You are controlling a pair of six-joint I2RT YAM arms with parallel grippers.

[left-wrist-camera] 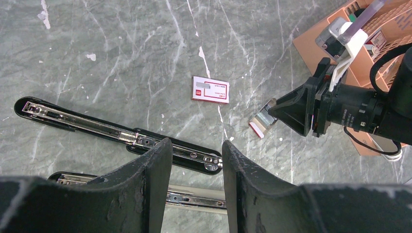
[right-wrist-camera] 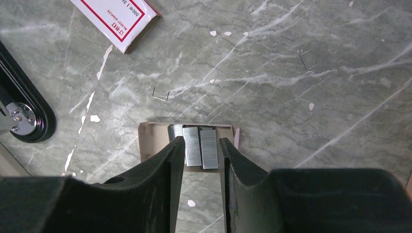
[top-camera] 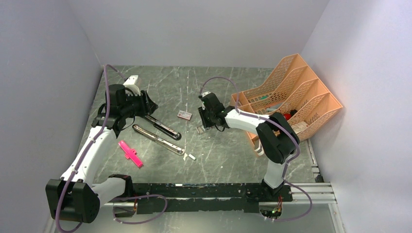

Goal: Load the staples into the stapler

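Observation:
Two long black-and-metal staplers lie flat and unfolded on the table, the upper stapler (left-wrist-camera: 97, 127) and the lower stapler (top-camera: 158, 140). An open little box (right-wrist-camera: 153, 137) holds several strips of staples (right-wrist-camera: 209, 148). Just over that box is my right gripper, its fingers apart on either side of the strips, gripping nothing. My left gripper hangs above the staplers with parted, empty fingers. Beyond the box sits a closed white and red staple carton (left-wrist-camera: 210, 90).
An orange mesh organizer (top-camera: 311, 90) occupies the right side. Loose single staples (right-wrist-camera: 161, 96) lie near the box. A pink object (top-camera: 130, 154) and a small white piece (top-camera: 192, 157) rest toward the front. The back of the table is clear.

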